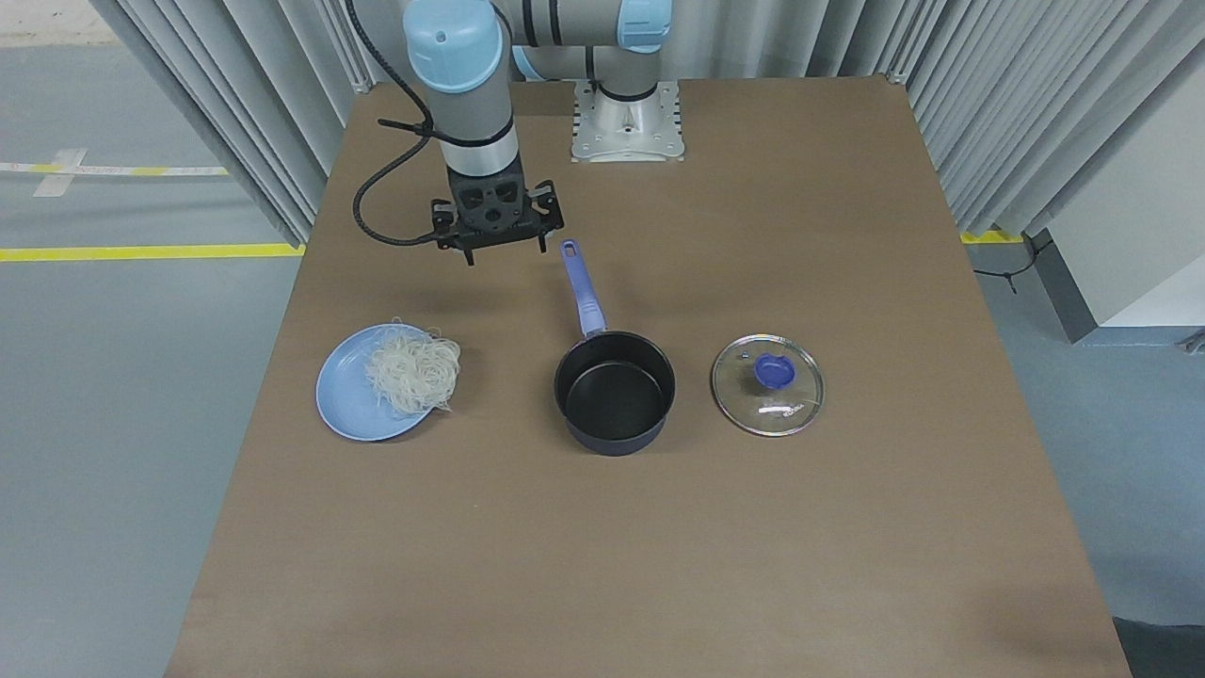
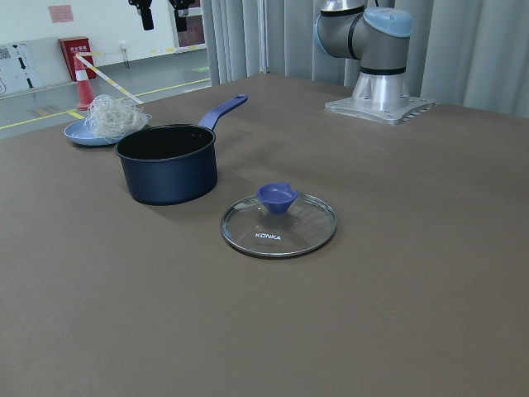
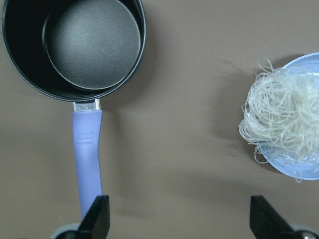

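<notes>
A black saucepan (image 1: pixel 613 401) with a blue handle (image 3: pixel 87 159) stands mid-table. A blue plate (image 1: pixel 345 395) with a tangle of white noodles (image 3: pixel 281 114) lies to its left in the front view. A glass lid (image 1: pixel 751 395) with a blue knob lies to the pan's right. My gripper (image 1: pixel 506 254) hangs above the table beside the end of the pan handle, open with nothing between its fingers; in the wrist view its two fingers show at the bottom edge, wide apart.
The robot's base (image 1: pixel 627 141) stands at the back of the brown table (image 1: pixel 644 542). The front and right parts of the table are clear.
</notes>
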